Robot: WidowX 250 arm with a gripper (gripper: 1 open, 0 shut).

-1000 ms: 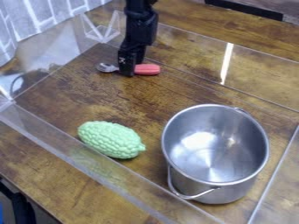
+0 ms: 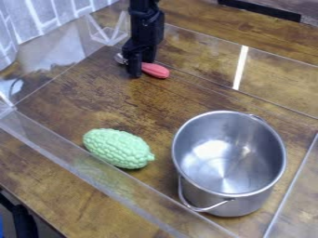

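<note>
My black gripper (image 2: 136, 65) is low at the back of the wooden board area, over a utensil with a red handle (image 2: 155, 71) and a metal end mostly hidden behind the fingers. Whether the fingers are shut on it I cannot tell. A steel pot (image 2: 228, 163) stands at the front right, and a green bumpy vegetable, like a bitter melon (image 2: 117, 148) lies at the front left.
Clear plastic walls (image 2: 50, 158) surround the work area on the wooden table. The middle of the area is bare wood. A pale patterned cloth or panel (image 2: 37, 28) is at the back left.
The red-handled utensil has turned slightly, its handle end now a little lower in the view and its metal end less visible. The gripper has shifted very slightly.
</note>
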